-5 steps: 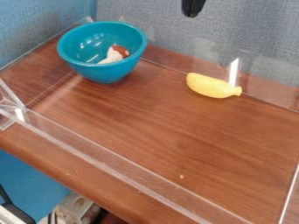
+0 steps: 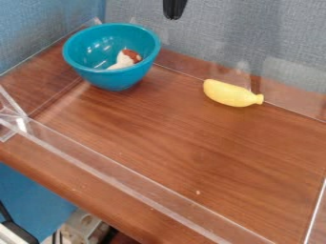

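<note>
A blue bowl (image 2: 111,71) stands at the back left of the wooden surface, with a small white and reddish-brown object (image 2: 126,57) inside it. To its right lies a yellow banana-like item (image 2: 231,92) on its side. The black tip of my gripper (image 2: 173,10) shows at the top edge, high above the surface and just right of the bowl; its fingers are too small and dark to tell how they stand.
Clear plastic walls edge the wooden surface (image 2: 192,162), with a grey textured backdrop behind and a blue one at the left. The middle and front of the surface are clear. Cables and hardware sit below at the lower left.
My gripper has moved left along the top of the view, toward the bowl's side. The bowl and the yellow item have not moved.
</note>
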